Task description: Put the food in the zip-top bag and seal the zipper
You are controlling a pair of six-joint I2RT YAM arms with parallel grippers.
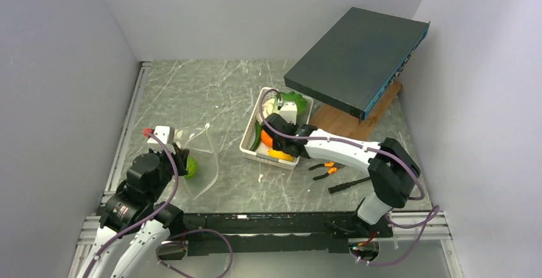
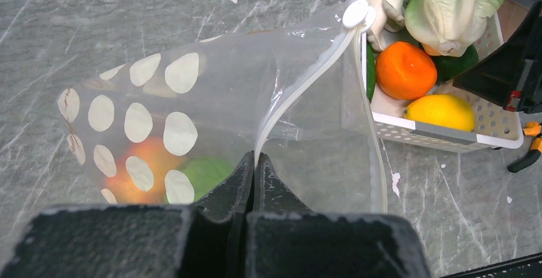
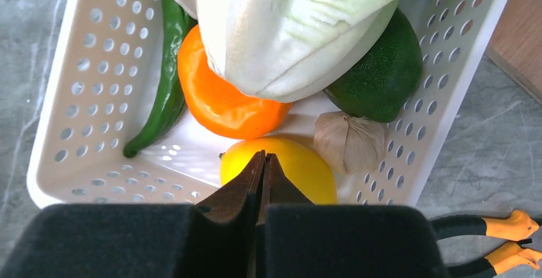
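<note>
A clear zip top bag (image 2: 307, 99) with white dots lies on the table at the left, its mouth spread toward the basket. Inside show a green food (image 2: 208, 174) and a red-orange one (image 2: 150, 163), blurred by the plastic. My left gripper is shut on the bag's zipper edge. In the right wrist view, my right gripper is shut with nothing between its fingers, over the yellow lemon (image 3: 300, 169). Around the lemon in the white basket (image 3: 54, 124) are an orange pepper (image 3: 220, 99), green chili (image 3: 167, 67), garlic (image 3: 348, 142), cabbage (image 3: 275, 35) and dark green vegetable (image 3: 383, 67).
Orange-handled pliers (image 1: 329, 170) and a black tool (image 1: 348, 185) lie right of the basket. A wooden board (image 1: 345, 123) and a large dark box (image 1: 358, 57) occupy the back right. Bare table separates bag from basket.
</note>
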